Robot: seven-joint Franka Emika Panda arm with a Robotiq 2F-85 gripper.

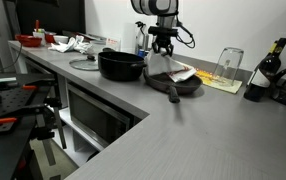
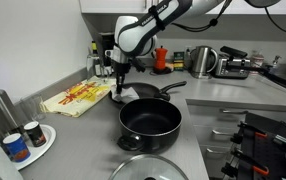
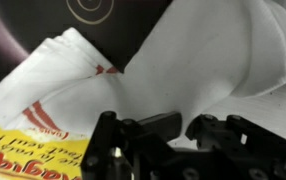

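Observation:
A white cloth with red stripes [image 1: 163, 64] hangs from my gripper [image 1: 163, 46], its lower part resting in the black frying pan [image 1: 197, 84]. The gripper is shut on the cloth, above the pan's far-left side. In the wrist view the cloth [image 3: 178, 70] runs up to the black fingers [image 3: 161, 127] and drapes over the pan's dark inside [image 3: 113, 22]. From the other side, the cloth [image 2: 129, 92] shows as a small white patch at the pan, below the gripper.
A deep black pot [image 2: 150, 122] stands close beside the pan, with a glass lid [image 2: 148, 168] near it. A yellow patterned towel [image 2: 75, 97] lies behind the pan. An upturned glass [image 1: 229, 64] and a bottle [image 1: 273, 58] stand farther right. The front counter [image 1: 198, 140] is clear.

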